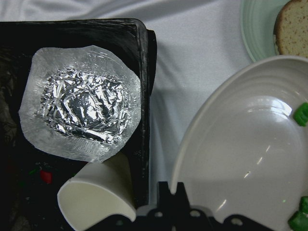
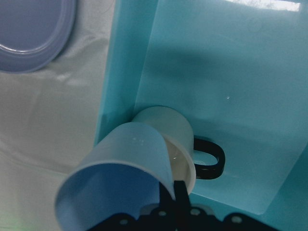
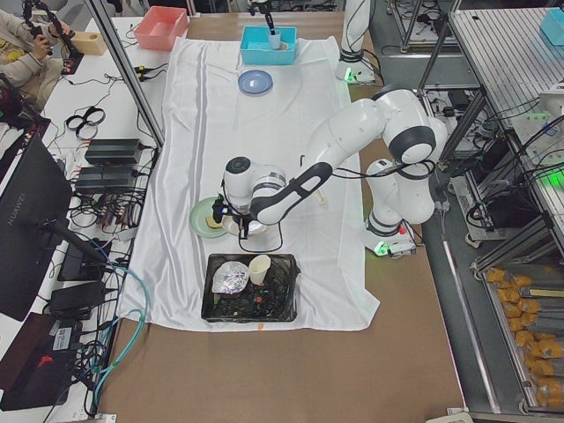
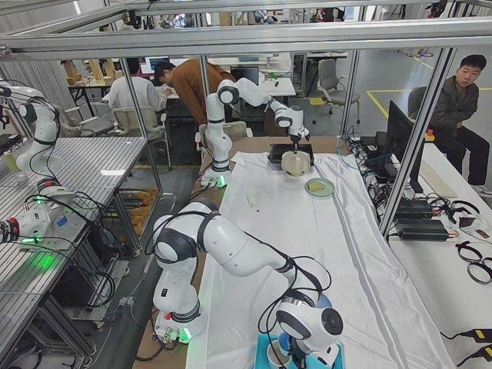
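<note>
My left gripper is shut on the rim of a white plate (image 1: pixel 240 144) with green pieces, held tilted beside a black tray (image 1: pixel 144 72) that holds a foil bowl (image 1: pixel 82 101) and a paper cup (image 1: pixel 96 192). A green plate (image 1: pixel 255 29) with a bread slice (image 1: pixel 293 26) lies alongside. My right gripper is shut on the rim of a light blue cup (image 2: pixel 120 144), over the blue bin (image 2: pixel 216 72), where a white mug (image 2: pixel 168 120) with black handle lies.
A blue plate (image 2: pixel 29 29) lies beside the bin. The middle of the white cloth (image 4: pixel 269 223) is mostly clear.
</note>
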